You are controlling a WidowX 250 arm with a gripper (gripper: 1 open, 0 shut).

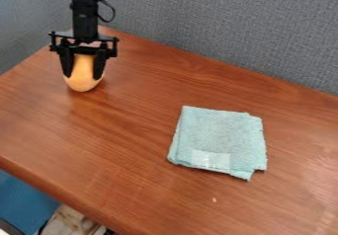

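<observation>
At the upper left of the table, my black gripper [83, 56] is lowered over an orange oval object [83, 79], its fingers around the object's upper part. Whether they grip it or only surround it is unclear. A folded light teal cloth [218, 140] lies flat at the right middle of the table.
The wooden table [145, 170] is mostly clear between the object and the cloth. A grey padded wall [224, 27] runs along the back. Beyond the near left edge are a blue surface [20, 199] and some clutter below.
</observation>
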